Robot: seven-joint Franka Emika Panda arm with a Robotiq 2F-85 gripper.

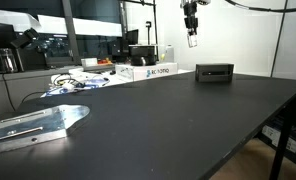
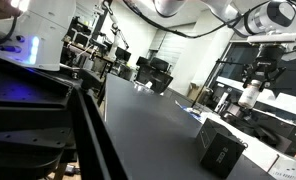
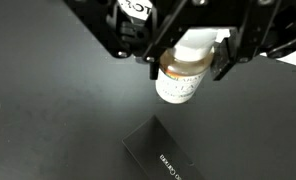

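An amber bottle with a white cap and a white label (image 3: 178,80) is gripped between the fingers of my gripper, seen from above in the wrist view. In exterior view 1 my gripper (image 1: 191,22) is high above the table with the bottle (image 1: 192,40) hanging below it. The same bottle (image 2: 250,95) shows beneath the arm at the right of exterior view 2. A black box (image 1: 214,72) rests on the table, lower than the bottle and apart from it; its lettered edge (image 3: 160,155) shows in the wrist view.
The dark table (image 1: 158,115) is mostly bare. A silver metal piece (image 1: 33,128) lies at its near left in exterior view 1. Behind the table stand a white box with lettering (image 1: 146,72) and various equipment.
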